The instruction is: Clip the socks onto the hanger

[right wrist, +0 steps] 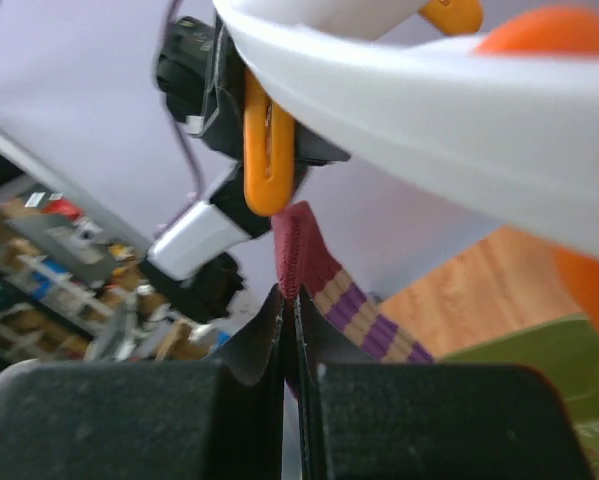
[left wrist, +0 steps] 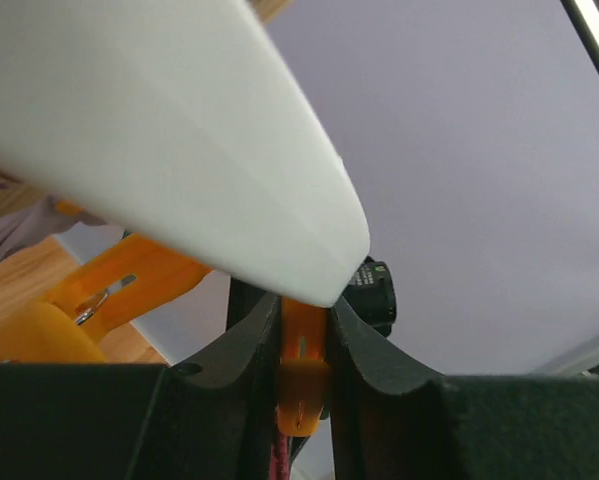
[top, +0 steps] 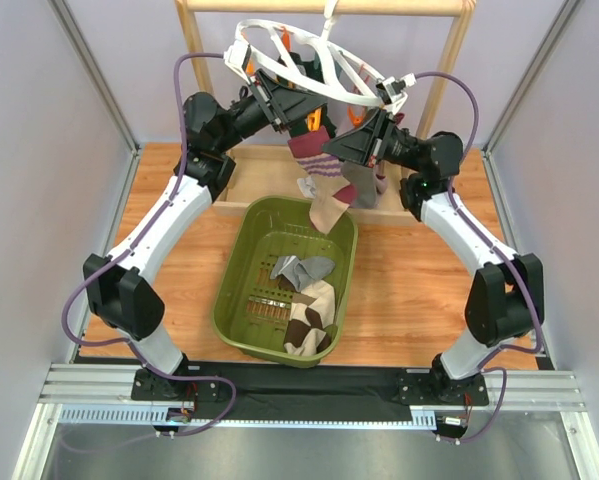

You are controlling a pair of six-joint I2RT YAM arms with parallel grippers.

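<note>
My left gripper is at an orange clip (left wrist: pixel 302 400) below the white hanger ring (top: pixel 364 95); the clip sits between its fingers. My right gripper is shut on the upper edge of a maroon, cream and purple striped sock (right wrist: pixel 364 315), just below the orange clip (right wrist: pixel 267 150). In the top view that sock (top: pixel 319 185) dangles beneath the ring, with grey and dark socks around it, partly hidden by the arms.
A green bin (top: pixel 239 310) holding grey (top: pixel 299 270) and cream-brown socks (top: pixel 309 325) stands below. A wooden rack (top: pixel 239 180) is behind. Wooden floor is clear on both sides.
</note>
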